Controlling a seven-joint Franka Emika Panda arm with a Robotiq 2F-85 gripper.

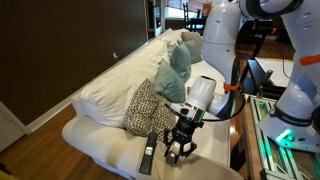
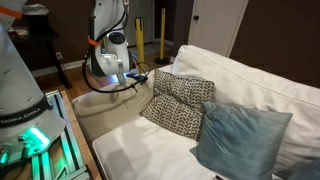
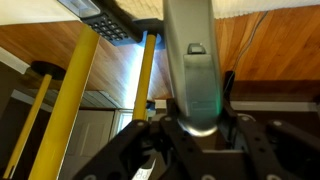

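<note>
In the wrist view, a smooth grey object with a pale rounded end stands between the dark fingers of my gripper, which is shut on it. What the object is cannot be told. In exterior view 1 my gripper hangs low over the near end of the white sofa, to the right of a black remote-like device. The held thing is too small to make out there. Exterior view 2 has the gripper at the sofa's far end, partly hidden by the arm.
Patterned cushions and grey-blue pillows lie along the sofa back. Yellow posts rise beyond the sofa's end in exterior view 2. The middle of the seat is clear.
</note>
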